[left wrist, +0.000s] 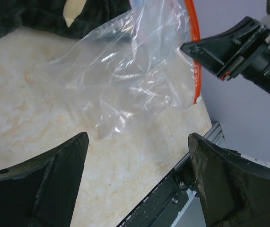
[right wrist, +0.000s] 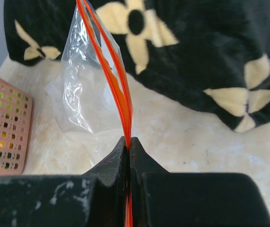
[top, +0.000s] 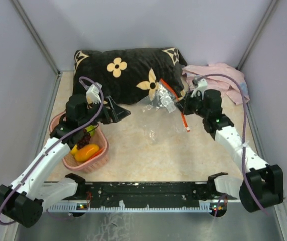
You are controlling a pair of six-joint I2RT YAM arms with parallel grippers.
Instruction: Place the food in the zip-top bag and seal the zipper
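The clear zip top bag (top: 159, 118) hangs flat with its orange zipper edge (top: 184, 122) to the right. My right gripper is shut on that orange edge, near its middle, and the clear film spreads out to the left. In the top view my left gripper (top: 124, 113) points toward the bag from the left. Its fingers (left wrist: 35, 189) stand wide apart with nothing between them, and the bag lies beyond them in the left wrist view. Food fills the basket at left: a yellow-orange piece (top: 87, 152), dark grapes (top: 84, 140) and a green piece (top: 91, 129).
A pink basket (top: 102, 157) stands under the left arm. The black flowered cushion (top: 128, 65) lies along the back, with a pink cloth (top: 218, 75) at back right. Bare table (top: 138, 160) is free at front centre.
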